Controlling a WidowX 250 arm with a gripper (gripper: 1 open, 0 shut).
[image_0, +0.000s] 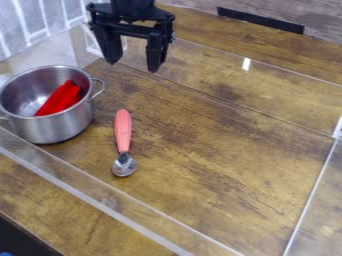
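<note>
My black gripper (131, 48) hangs high over the back of the wooden surface, open, its two fingers spread apart and pointing down. Below and to the left a steel pot (56, 126) holds a red object (60, 98). A spoon with a pink handle (123, 130) and a metal head (123, 167) lies on the wood to the right of the pot, below my gripper and apart from it.
The wooden surface (234, 150) is clear across its middle and right. A pale strip runs along the left and front edges, and a metal-edged border crosses the back.
</note>
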